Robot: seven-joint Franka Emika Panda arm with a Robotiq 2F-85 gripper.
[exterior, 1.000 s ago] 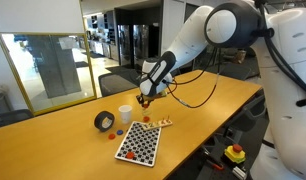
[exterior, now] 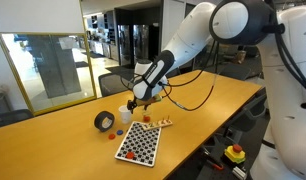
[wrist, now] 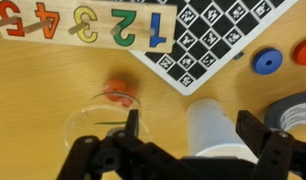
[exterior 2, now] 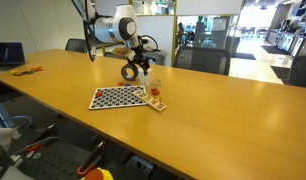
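Note:
My gripper is open, with its dark fingers wide apart at the bottom of the wrist view. Between them, lower down, stands a white cup (wrist: 211, 125); I see no contact. A clear glass (wrist: 85, 118) is by the left finger, with a small red object (wrist: 120, 88) beside its rim. In exterior view 1 the gripper (exterior: 143, 104) hangs just right of the white cup (exterior: 126, 113). Exterior view 2 has it (exterior 2: 143, 64) above the cup (exterior 2: 145, 78).
A checkered board (exterior: 139, 143) lies nearer the robot base, beside a wooden number strip (wrist: 88, 24). A blue disc (wrist: 266, 61), a red disc (wrist: 304, 51) and a black roll (exterior: 103, 121) lie near the cup. The table's left part (exterior: 43, 145) is clear.
In exterior view 1 the gripper has come a little left and lower, closer to the white cup. The objects on the table have not visibly moved.

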